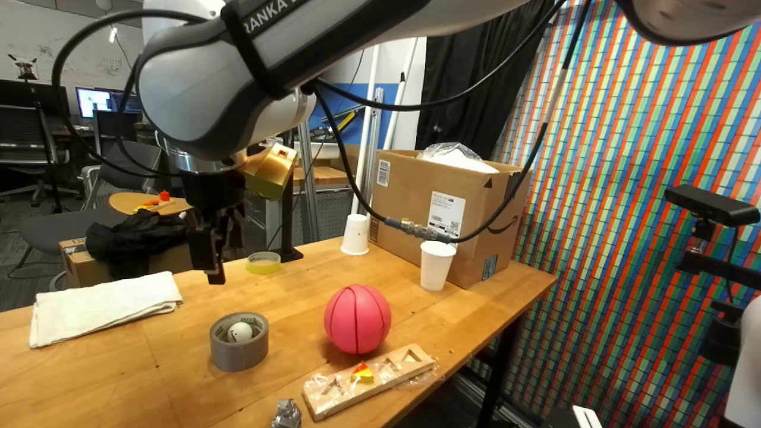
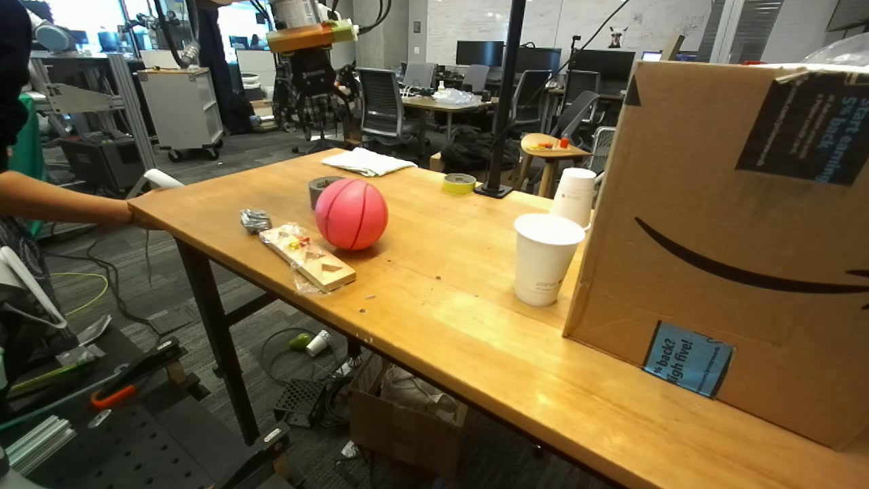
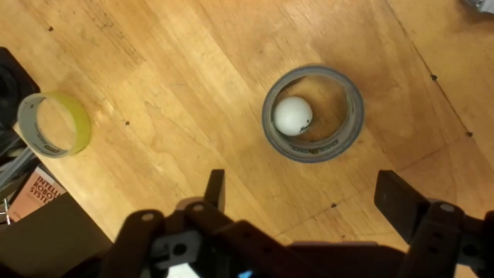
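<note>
My gripper is open, its two dark fingers wide apart with only bare wood showing below the gap. In exterior view 1 the gripper (image 1: 215, 267) hangs above the table, behind the grey tape roll. That grey tape roll (image 3: 356, 122) lies flat on the table, just ahead of the fingertips in the wrist view. Inside its ring rests a white ball (image 3: 292, 116), against the inner wall on one side. A pink ball (image 1: 357, 320) sits on the table to the right of the roll in exterior view 1.
A yellow tape roll (image 3: 81, 121) lies near the table's back edge. Around the table are a folded white cloth (image 1: 107, 305), a wooden puzzle board (image 1: 335, 400), crumpled foil (image 1: 286, 414), white cups (image 1: 436, 267) and a large cardboard box (image 1: 399, 192). Between the tape rolls the wood is clear.
</note>
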